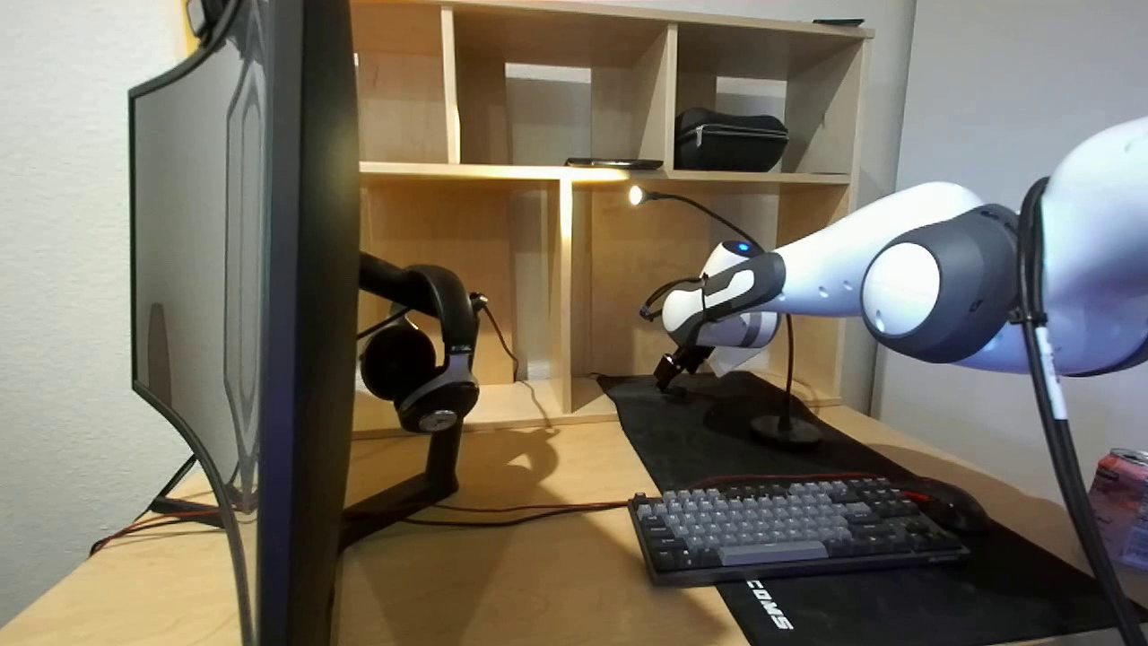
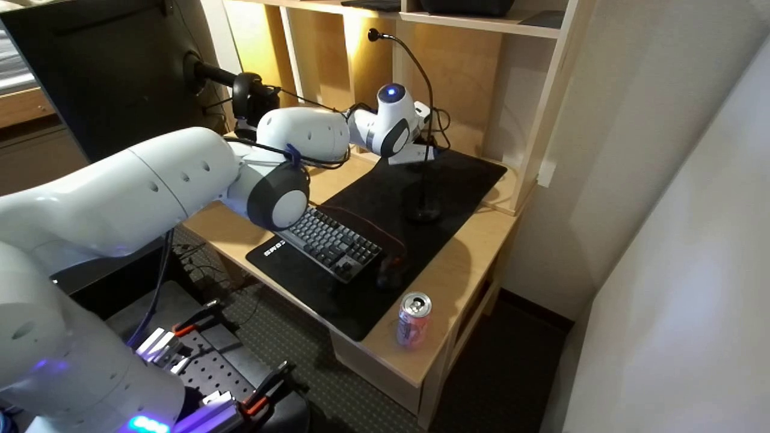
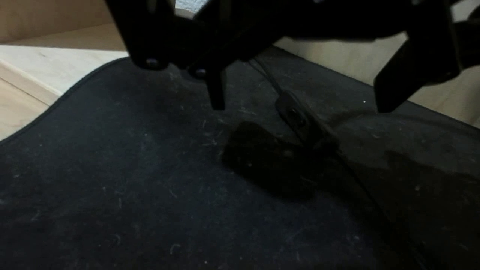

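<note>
In the wrist view my gripper is open, its two dark fingers spread wide with nothing gripped between them. Beyond the gap lies a small black inline cord switch (image 3: 299,117) on the black desk mat (image 3: 135,180); a thin cable runs out of both its ends. The gripper appears to stand above the switch, apart from it. In exterior view 1 the arm reaches toward the mat's far end, close to the shelf's back panel, behind the desk lamp (image 1: 788,429). Exterior view 2 shows the lamp (image 2: 423,209) on the mat, its gooseneck crossing in front of my wrist.
A keyboard (image 1: 796,528) and a mouse (image 1: 947,504) occupy the mat's near part. A soda can (image 2: 414,317) stands at the desk corner. A monitor (image 1: 312,323) and headphones (image 1: 439,355) are at left. The wooden shelf (image 1: 565,291) closes off the back.
</note>
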